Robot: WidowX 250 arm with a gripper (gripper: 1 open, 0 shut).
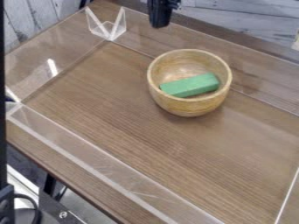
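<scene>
My gripper (162, 19) hangs at the top centre of the camera view, dark and shut, above and behind a wooden bowl (176, 65). Only its lower end shows, and nothing is visible held in it. Inside the bowl lies a green block (191, 85), resting toward the front of the bowl's floor.
A clear angular plastic piece (107, 26) sits at the back left of the wooden table (128, 157). Clear strips run along the left side. A dark cable (33, 206) is at the lower left corner. The front and right of the table are free.
</scene>
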